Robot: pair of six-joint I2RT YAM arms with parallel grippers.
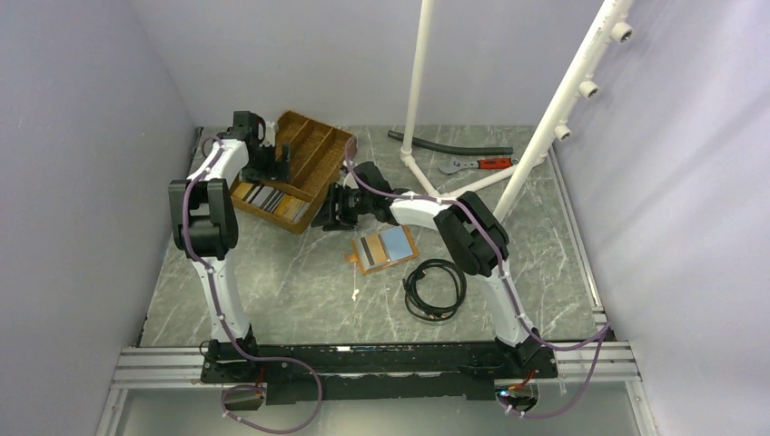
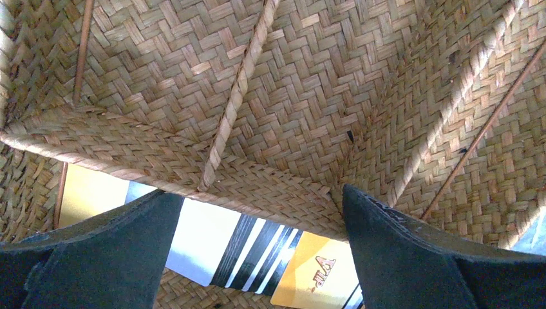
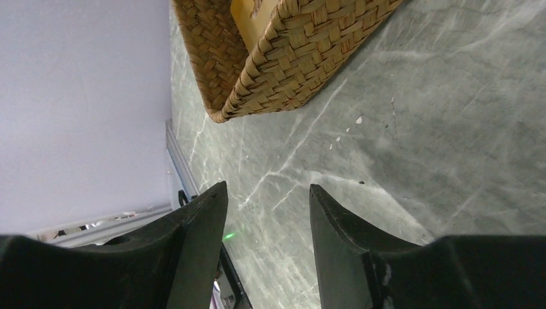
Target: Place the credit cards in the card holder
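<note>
Several credit cards lie in the front compartment of a woven box. Yellow, white and dark striped cards show between the fingers of my left gripper, which stands open above the box, holding nothing. To the right lies a flat orange-brown card holder with grey, tan and blue faces showing. My right gripper is just off the box's right side, pointing left. In the right wrist view its fingers are spread, only grey tabletop between them; a box corner lies beyond.
The box's rear compartments look empty where visible. A coiled black cable lies front right of the holder. White pipes, a dark tube and a red-handled wrench occupy the back right. Front left tabletop is clear.
</note>
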